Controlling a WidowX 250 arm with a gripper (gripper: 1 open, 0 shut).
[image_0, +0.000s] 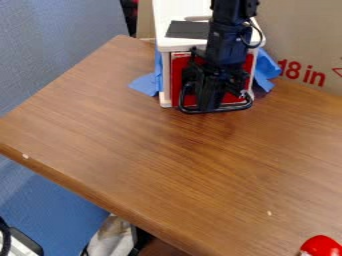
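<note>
At the back of the wooden table, a white box-like appliance (178, 22) with a dark panel on top and a red front (175, 75) rests on blue material (146, 83). My black gripper (209, 90) is down at that red front, inside or against a black rectangular frame at its base. The fingertips are dark against dark, so whether they are open or shut, or hold anything, is unclear.
The wooden table (160, 170) is mostly clear across the middle and front. A red object (319, 247) lies at the near right corner. A cardboard box (305, 45) stands behind on the right.
</note>
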